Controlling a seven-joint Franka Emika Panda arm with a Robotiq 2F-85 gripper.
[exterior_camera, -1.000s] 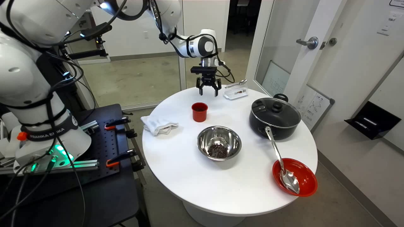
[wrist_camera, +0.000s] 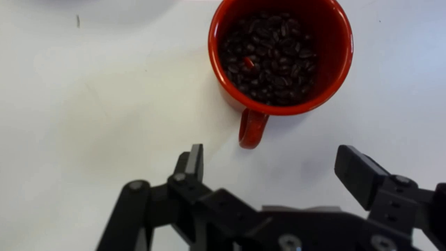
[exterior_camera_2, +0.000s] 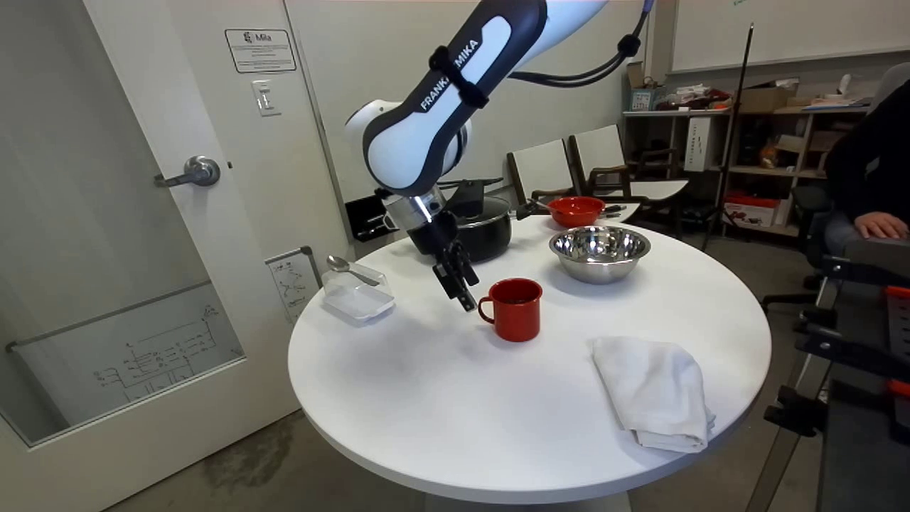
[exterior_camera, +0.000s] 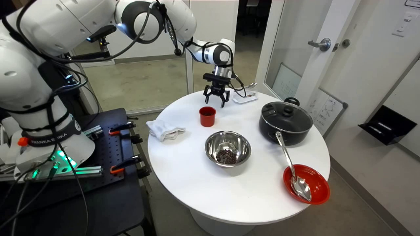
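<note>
A red mug (wrist_camera: 338, 79) stands upright on the white table, dark coffee beans (wrist_camera: 271, 58) inside it. Its handle (wrist_camera: 252, 129) points toward my gripper, which is open with only table visible between its fingers. In exterior view 1 the gripper (exterior_camera: 215, 103) hovers just behind the mug (exterior_camera: 207, 118), tilted; exterior view 2 shows its tips (exterior_camera_2: 467, 303) close to the handle side of the mug (exterior_camera_2: 518, 316). Whether they touch the handle is unclear there, but the wrist view shows a gap. A steel bowl (exterior_camera: 242, 155) with some beans sits nearer the table's middle.
A lidded black pot (exterior_camera: 285, 122) and a red bowl (exterior_camera: 321, 188) with a large spoon (exterior_camera: 302, 188) stand on one side. A clear container (exterior_camera_2: 358, 299) with a spoon lies behind the gripper. A white cloth (exterior_camera_2: 652, 388) rests near the edge. Table beside the mug is bare.
My gripper has come lower and slightly to the right in exterior view 1, and has tilted. The mug, bowls, pot and cloth have stayed put.
</note>
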